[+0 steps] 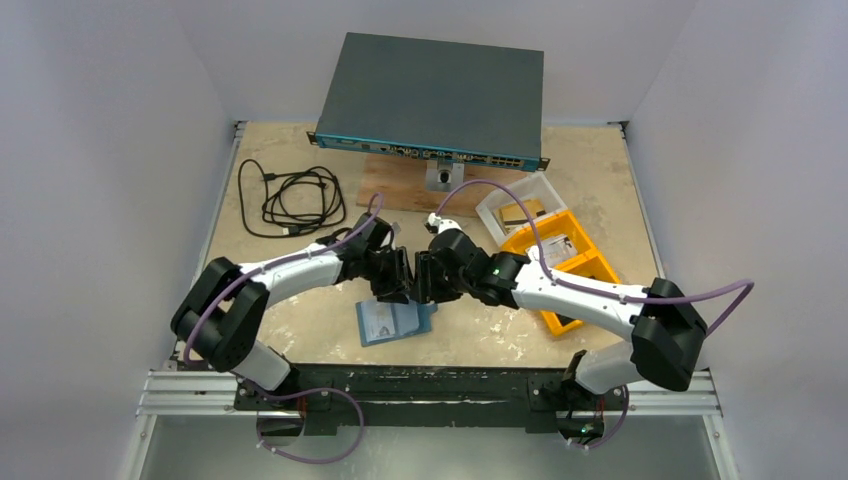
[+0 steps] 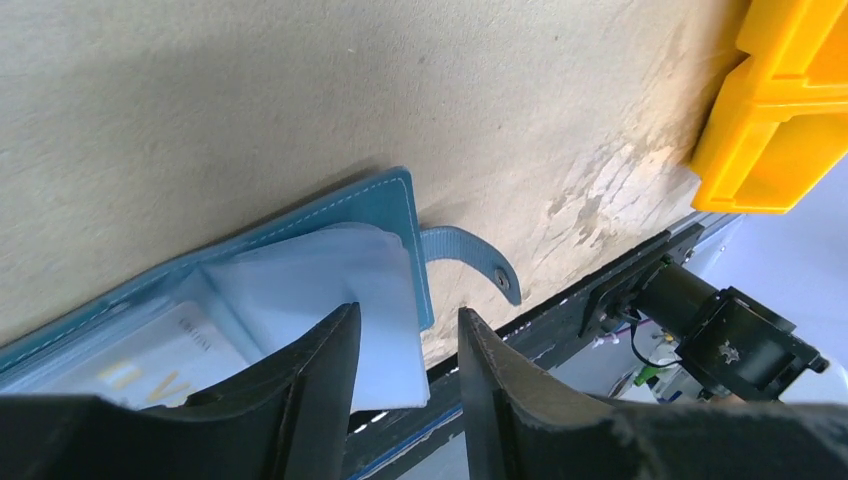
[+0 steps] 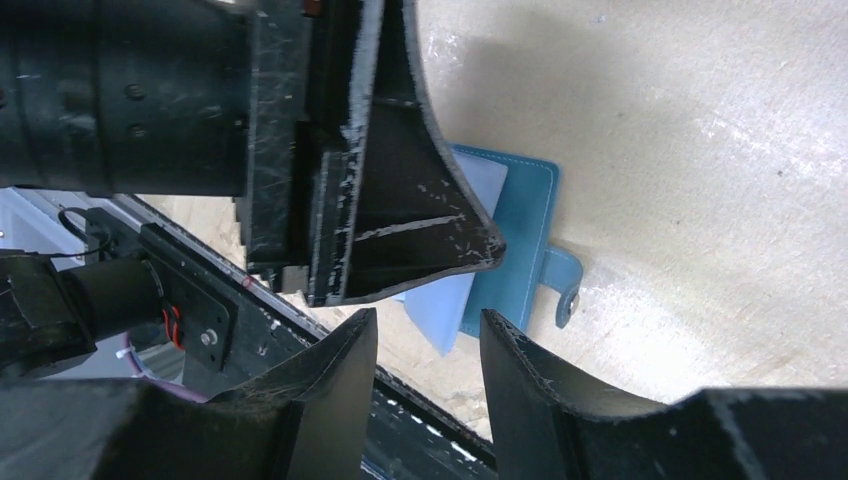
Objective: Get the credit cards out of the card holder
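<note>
The blue card holder (image 1: 379, 320) lies spread on the table below both grippers, its strap (image 2: 470, 250) sticking out to the right. Clear sleeves (image 2: 330, 275) stand partly raised from its cover. Under one sleeve a white card (image 2: 165, 355) with yellow marks shows in the left wrist view. My left gripper hangs above the holder, fingers apart, nothing gripped between them. To the right, my right gripper is open and empty over the holder's right edge. In the right wrist view the left gripper covers part of the holder.
Yellow trays (image 1: 590, 258) and a white bin (image 1: 530, 205) stand at the right. A coiled black cable (image 1: 295, 200) lies back left. A dark rack device (image 1: 430, 100) overhangs the rear. Bare table surrounds the holder.
</note>
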